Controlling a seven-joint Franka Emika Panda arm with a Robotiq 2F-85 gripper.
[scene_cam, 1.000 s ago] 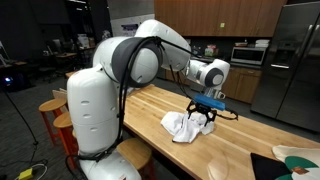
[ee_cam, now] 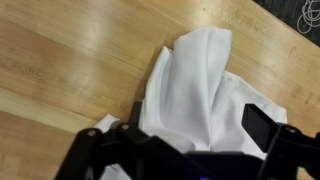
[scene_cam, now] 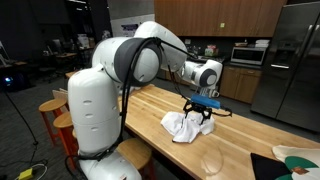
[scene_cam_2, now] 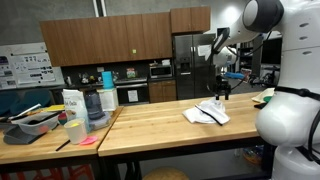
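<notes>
A crumpled white cloth lies on the wooden table, and the wrist view shows one fold of the cloth rising between my fingers. Above it my gripper points down with its fingers open. The dark fingers stand apart on either side of the cloth. Whether they touch it is hard to tell. In exterior view 2 the gripper hangs over the right part of the cloth.
A clear round dish sits near the table's front edge, with a black mat and a green-edged white tray to its right. Containers, including a clear bin, stand on another table at the left in exterior view 2. Bare table surrounds the cloth.
My gripper has shifted slightly to the left in exterior view 1. The cloth looks unmoved.
</notes>
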